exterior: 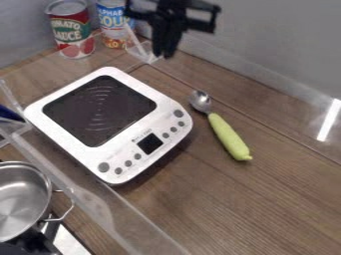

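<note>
My black gripper (166, 46) hangs high at the top centre of the camera view, above the back of the table and mostly blurred, so the state of its fingers is hard to make out. A white induction cooktop (150, 110) with a dark plate and control buttons sits at centre left. To its right lies a metal spoon (200, 101) with a long pale green handle (229, 136).
A tomato sauce can (72, 35) and an alphabet soup can (115, 20) stand at the back left. A steel pot (22, 194) is at the lower left, with a blue object (8, 116) at the left edge. The right of the table is clear.
</note>
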